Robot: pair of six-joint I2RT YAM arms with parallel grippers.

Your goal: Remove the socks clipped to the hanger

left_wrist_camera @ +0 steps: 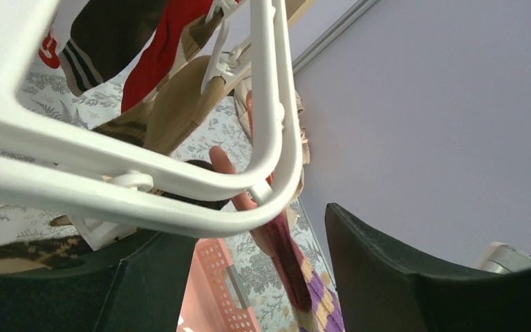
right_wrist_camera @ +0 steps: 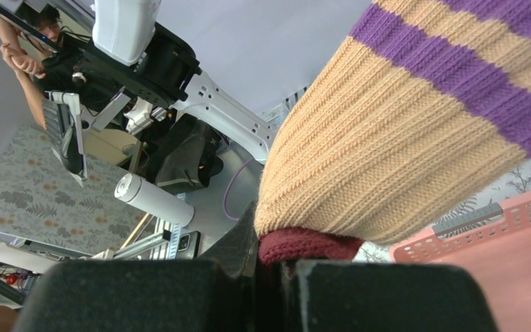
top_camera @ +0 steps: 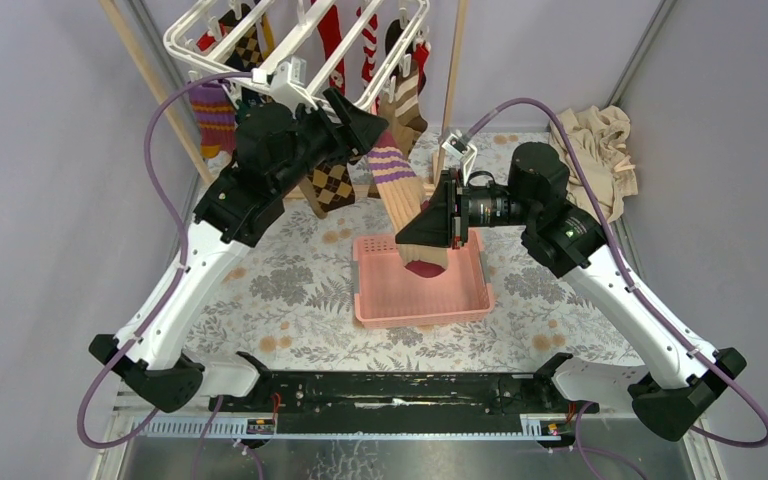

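Observation:
The striped sock (top_camera: 397, 187), tan and purple with dark red ends, stretches from the hanger corner down to my right gripper (top_camera: 418, 232), which is shut on it. In the right wrist view, the sock's dark red part (right_wrist_camera: 311, 243) enters between the pads. My left gripper is open at the front corner of the white hanger (left_wrist_camera: 207, 173), its fingers (left_wrist_camera: 148, 277) well apart. The sock (left_wrist_camera: 297, 277) shows in the gap between them, farther off. Its upper end passes behind the hanger corner, so whether a clip holds it cannot be seen.
Several other socks hang at the back, including a brown one (top_camera: 405, 100) and a checked one (top_camera: 332, 187). A pink basket (top_camera: 425, 320) stands on the table below. A beige cloth heap (top_camera: 595, 150) lies at the back right.

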